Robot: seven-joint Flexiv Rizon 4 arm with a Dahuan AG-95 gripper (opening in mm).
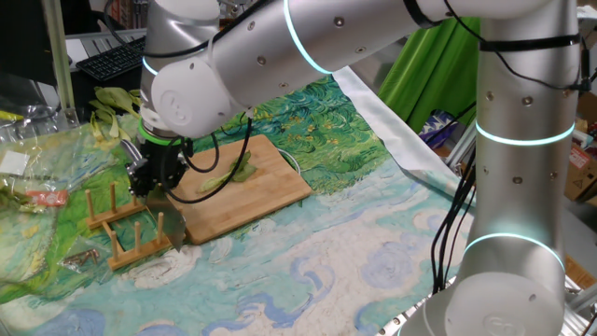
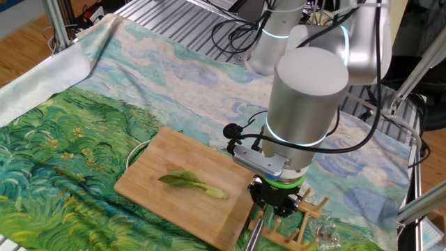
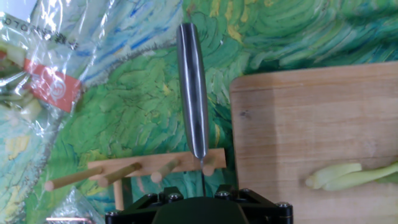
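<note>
A knife with a smooth metal handle (image 3: 193, 93) is held by my gripper, shut on it near where the handle meets the blade. The handle points away from the gripper in the wrist view, and only a thin edge of the blade shows. In the second exterior view the handle (image 2: 256, 231) sticks out below the gripper (image 2: 274, 203). A wooden rack with upright pegs (image 1: 137, 245) stands beneath and beside the gripper (image 1: 154, 179). Beside it lies the wooden cutting board (image 1: 252, 203), bearing a green leafy vegetable (image 2: 191, 183). The fingertips are mostly hidden.
Clear plastic packaging with a red label (image 3: 55, 87) lies left of the rack. More leafy greens (image 1: 114, 101) lie at the back left. The patterned cloth (image 1: 373, 252) is free in front of the board.
</note>
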